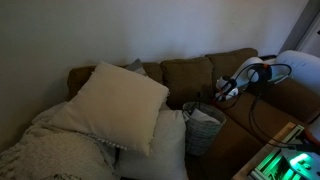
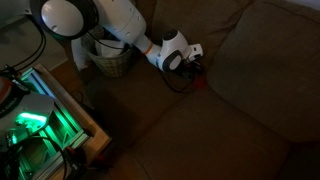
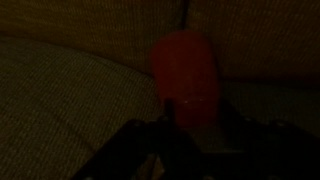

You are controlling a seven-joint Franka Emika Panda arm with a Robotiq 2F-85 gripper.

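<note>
A red object (image 3: 187, 70) with a rounded top lies on the brown couch, against the crease between seat and backrest, in the wrist view. My gripper is right at its near end, its dark fingers reaching to either side. The gloom hides whether they touch it. In exterior view 2, some red (image 2: 201, 82) shows just beside and below the gripper (image 2: 192, 70). From the other side, in exterior view 1, the gripper (image 1: 221, 93) sits low at the couch's back, and the red object is hard to make out.
A woven basket (image 1: 202, 130) stands on the couch left of the arm, seen also as a basket (image 2: 110, 60) in the other exterior view. Large pale pillows (image 1: 115, 105) fill the left. The seat (image 2: 190, 135) in front of the gripper is bare.
</note>
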